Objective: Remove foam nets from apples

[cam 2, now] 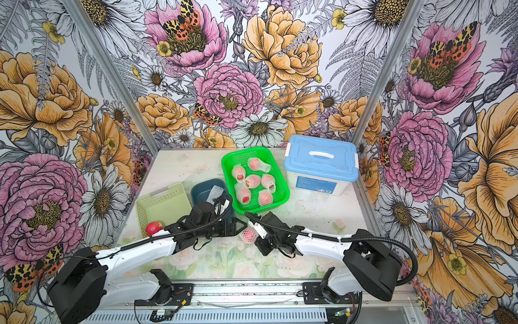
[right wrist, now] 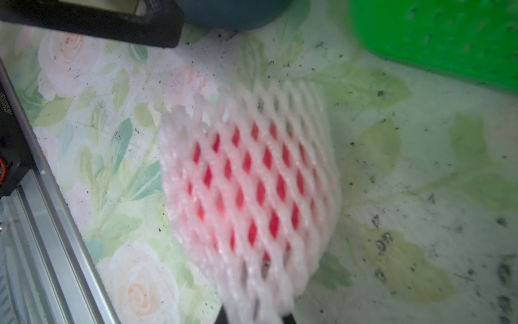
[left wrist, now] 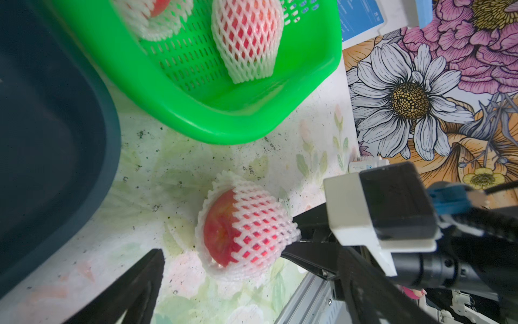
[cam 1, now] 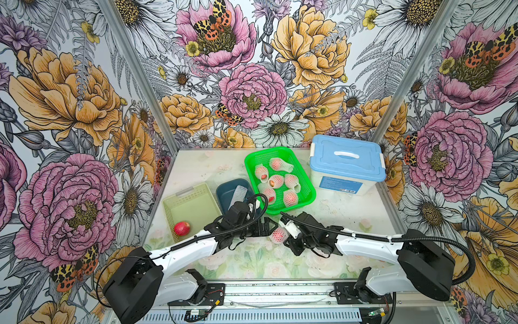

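A netted apple (left wrist: pixel 248 226) is at table level in front of the green basket, its red skin bare at the net's mouth in the left wrist view. My right gripper (cam 1: pixel 289 235) is shut at the net's narrow end (right wrist: pixel 253 291); how much net is between its fingers is unclear. My left gripper (cam 1: pixel 265 228) hovers beside the apple, fingers apart, open. The green basket (left wrist: pixel 226 121) holds several netted apples. A loose net (cam 1: pixel 240 195) lies in the dark blue bin (left wrist: pixel 75 178); a bare apple (cam 1: pixel 181 228) sits in the beige basket (cam 1: pixel 191 199).
A lidded box (cam 1: pixel 348 162) stands at the back right. The table's front strip and right side (cam 1: pixel 356 210) have free room. A metal rail (cam 1: pixel 280 286) runs along the front edge.
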